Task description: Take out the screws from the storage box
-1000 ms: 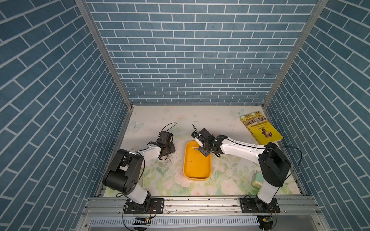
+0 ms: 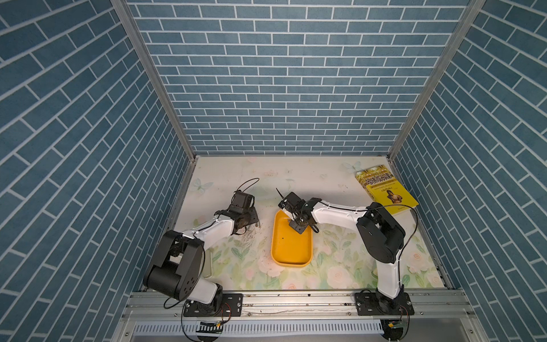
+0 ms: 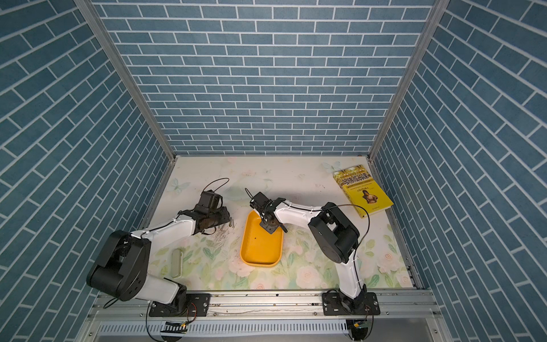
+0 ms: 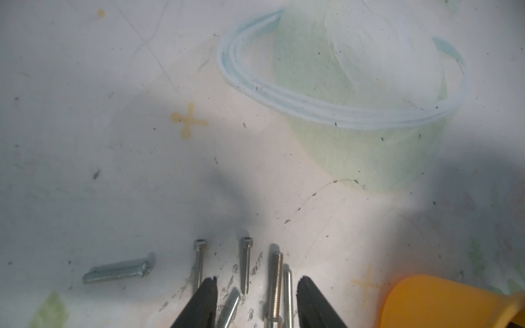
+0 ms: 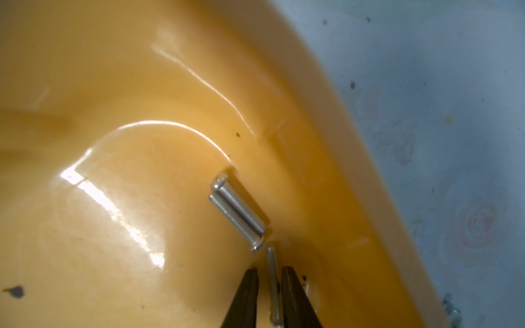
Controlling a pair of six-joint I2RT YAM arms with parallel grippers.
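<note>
In the right wrist view, two silver screws (image 5: 238,212) lie side by side on the floor of the yellow storage box (image 5: 350,142). Another thin screw (image 5: 273,278) is between the parted fingers of my right gripper, close to the right finger. That gripper is down inside the far end of the box. My left gripper is open over the table, left of the box. Several screws lie loose there: a long one (image 4: 275,278) shows in the gap between its fingers, and another (image 4: 121,270) lies further left.
A yellow book (image 2: 387,188) lies at the right rear. A pale object (image 3: 176,263) rests near the left arm's base. The box (image 2: 291,263) stands mid-table; the table behind both grippers is clear.
My right arm has swung left, its gripper shifting slightly left and down within the box. The left gripper has risen a little, uncovering screws on the table.
</note>
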